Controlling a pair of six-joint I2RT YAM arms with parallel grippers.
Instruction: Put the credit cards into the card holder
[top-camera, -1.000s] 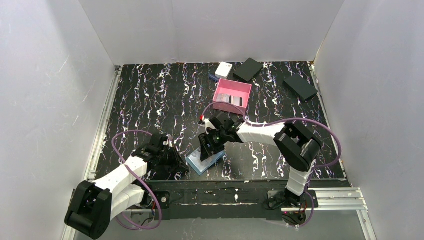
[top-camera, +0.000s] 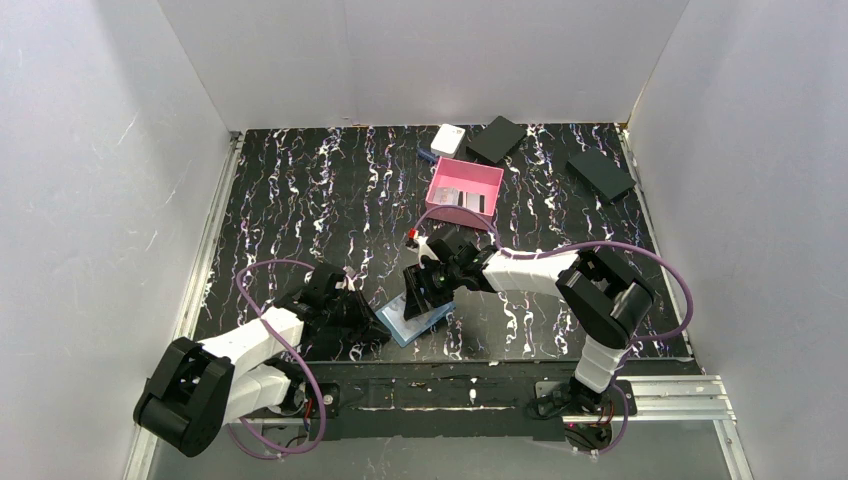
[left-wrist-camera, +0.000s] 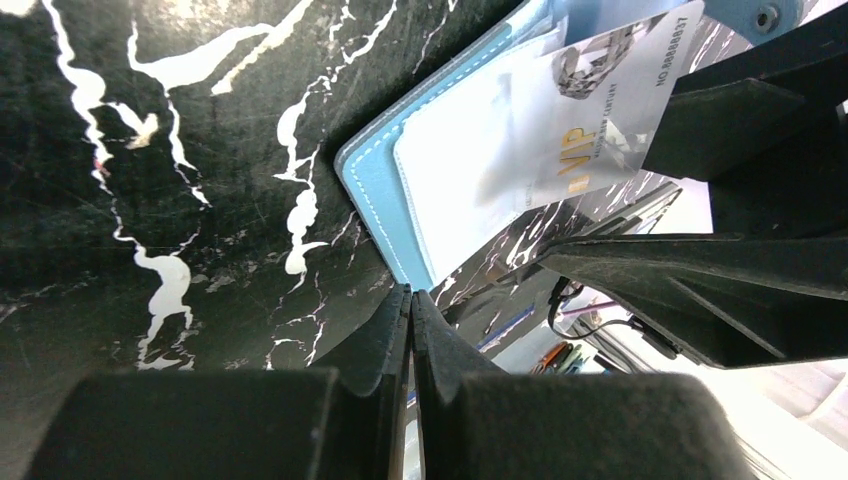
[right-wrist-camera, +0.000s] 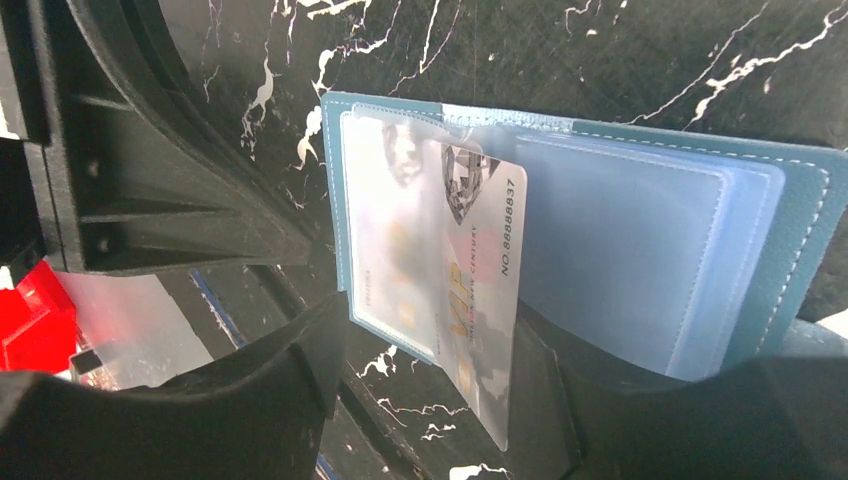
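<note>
The light blue card holder (top-camera: 408, 328) lies open on the table near its front edge. A clear VIP card (right-wrist-camera: 480, 270) stands partly in the left pocket, its free end tilted up. My right gripper is over the holder with its fingers apart; the card rises between them, close to the right-hand finger. In the left wrist view, the holder's corner (left-wrist-camera: 378, 180) and the card (left-wrist-camera: 600, 110) show beside the right gripper's dark fingers. My left gripper is shut, tips at the holder's near edge, with nothing visible between them.
Behind the arms, a pink box (top-camera: 478, 178) holds several cards. A white box (top-camera: 447, 140) and two black boxes, one at the back (top-camera: 496, 140) and one at the right (top-camera: 601, 175), stand farther off. The table's left rear is clear.
Over the last second my left gripper and the holder have shifted slightly right.
</note>
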